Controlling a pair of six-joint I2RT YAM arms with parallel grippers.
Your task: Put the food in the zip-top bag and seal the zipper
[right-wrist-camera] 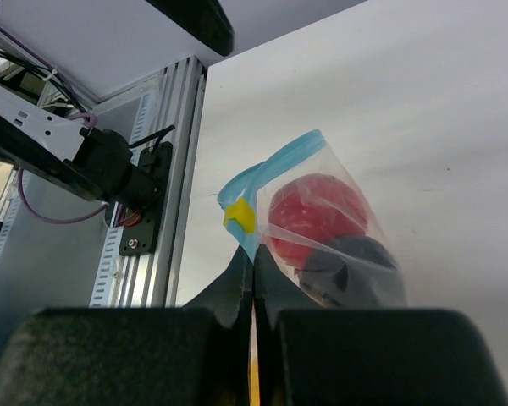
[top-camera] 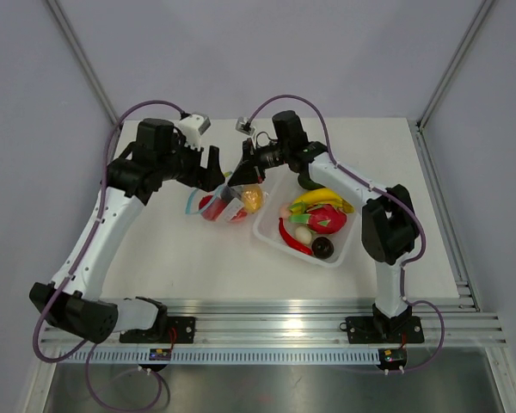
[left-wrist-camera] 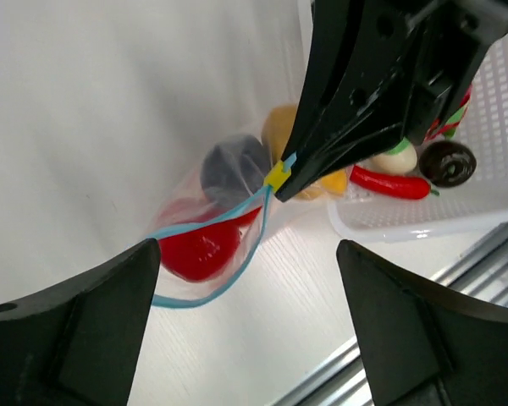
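A clear bag [left-wrist-camera: 275, 222] with a blue zip edge lies in the middle of the table. Inside it are a red fruit [left-wrist-camera: 201, 251], a dark round item [left-wrist-camera: 234, 172] and an orange-yellow item [top-camera: 252, 199]. Its blue edges stand apart at the end away from the yellow slider [right-wrist-camera: 240, 215]. My right gripper is shut on the bag's edge right beside that slider. My left gripper is open over the loose end of the bag, its fingers spread wide either side of the blue edge, touching nothing visible.
A white basket [top-camera: 269, 238] stands just right of the bag, holding bananas [top-camera: 318, 200], a red chili [top-camera: 293, 237], a dragon fruit [top-camera: 328, 218], a dark round item [top-camera: 322, 248] and others. The table left of and in front of the bag is clear.
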